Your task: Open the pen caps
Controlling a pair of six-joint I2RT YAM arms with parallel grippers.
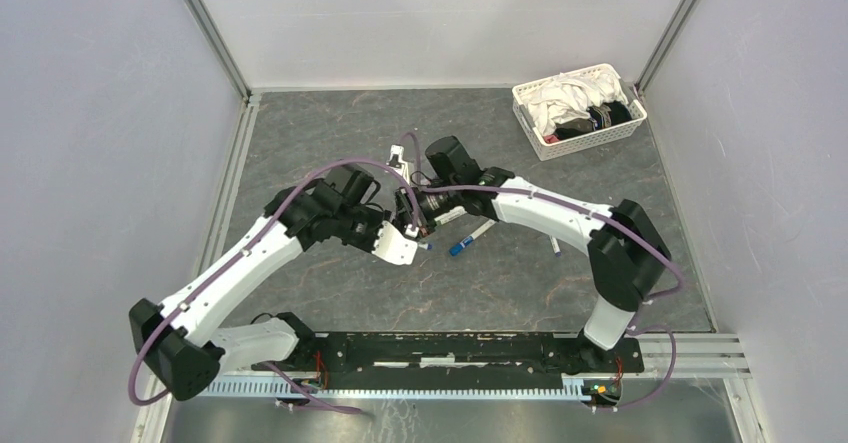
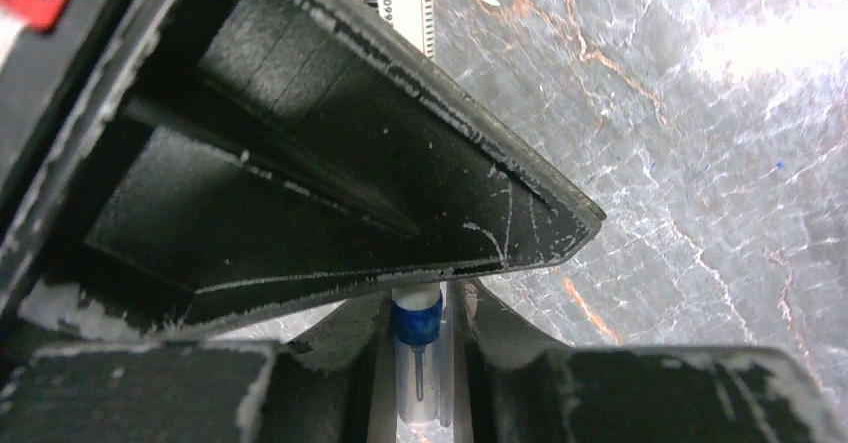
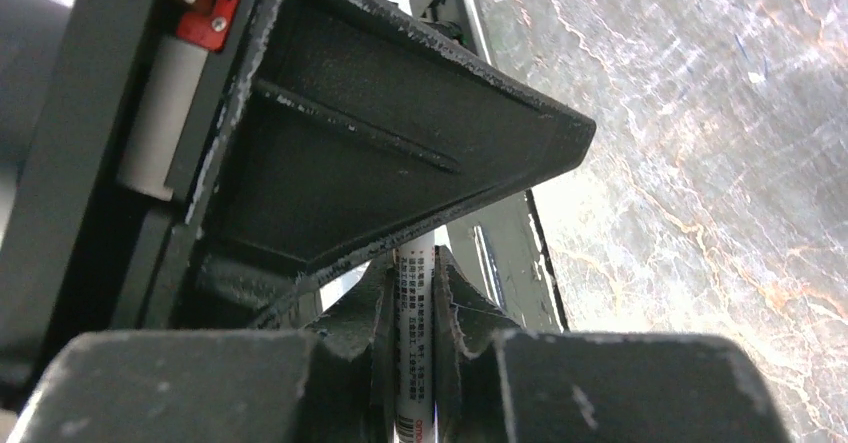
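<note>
A slim white-barrelled pen (image 3: 414,313) stands in the fingers of my right gripper, which is shut on the printed barrel. Seen from the left wrist, its blue band (image 2: 417,323) and clear cap (image 2: 418,388) lie between the fingers of my left gripper. These fingers are close around the cap; whether both press on it I cannot tell. The right gripper's black finger crosses in front of the barrel there, and barcode print shows above it. From the top, both grippers meet near the middle and hide the pen.
A blue-ended marker (image 1: 470,239) lies just right of the grippers. Another small pen (image 1: 555,246) is farther right, partly under the right arm. A white basket (image 1: 585,145) with cloth stands at the back right. The front of the table is clear.
</note>
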